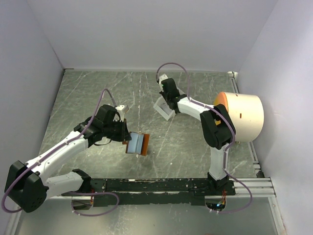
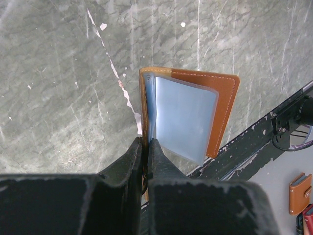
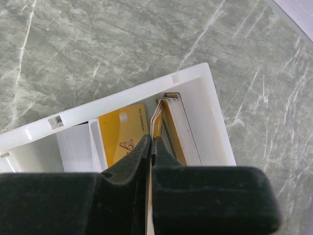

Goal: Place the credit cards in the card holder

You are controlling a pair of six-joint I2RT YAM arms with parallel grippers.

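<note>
A brown leather card holder (image 2: 226, 98) with clear bluish sleeves (image 2: 186, 117) spreads open in the left wrist view. My left gripper is shut on its folded cover and a sleeve edge. In the right wrist view, my right gripper reaches into a white box (image 3: 112, 100). It is shut, and thin card edges (image 3: 157, 116) run between its fingers; how many are pinched I cannot tell. Beside them a yellow card (image 3: 124, 129) lies flat, and more upright cards (image 3: 183, 125) lean at the box's right end.
Grey marbled table (image 1: 195, 156) is clear between the holder and the white box (image 1: 164, 108). A large cream cylinder with an orange end (image 1: 244, 117) stands at the right. A dark bar (image 1: 151, 185) borders the front edge.
</note>
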